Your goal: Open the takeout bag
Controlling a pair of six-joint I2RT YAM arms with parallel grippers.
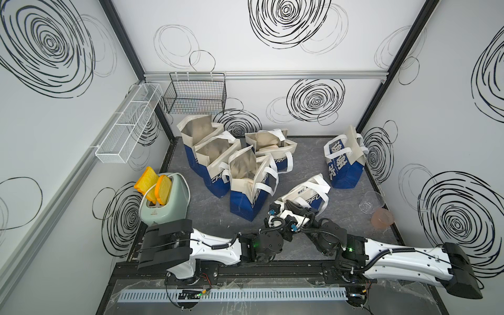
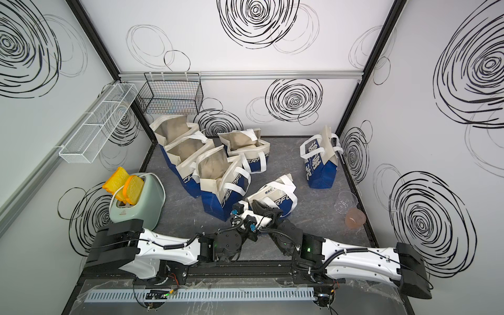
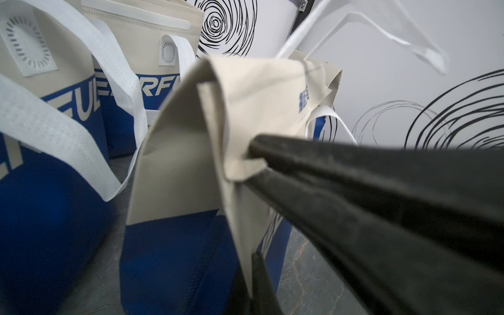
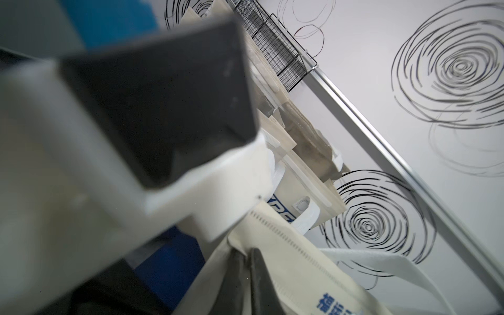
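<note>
The takeout bag [image 1: 305, 191], cream on top and blue below with white handles, leans at the front centre of the table. In the left wrist view its folded side [image 3: 178, 173] faces me. At the bottom of that view, my left gripper is shut on the bag's thin side edge. My right gripper reaches in from the right at the bag's upper rim; a cream flap lies at its fingertips, with a narrow gap visible. In the right wrist view, the left gripper's housing [image 4: 168, 99] hides much of the bag. Whether the right fingers grip the flap is unclear.
Several similar bags [image 1: 246, 197] stand open at left and behind, one close beside the left gripper. Another bag [image 1: 344, 162] stands at the right, with a clear cup [image 1: 371, 202] in front of it. A pale green toaster [image 1: 170, 202] with yellow toast slices in its slots stands far left.
</note>
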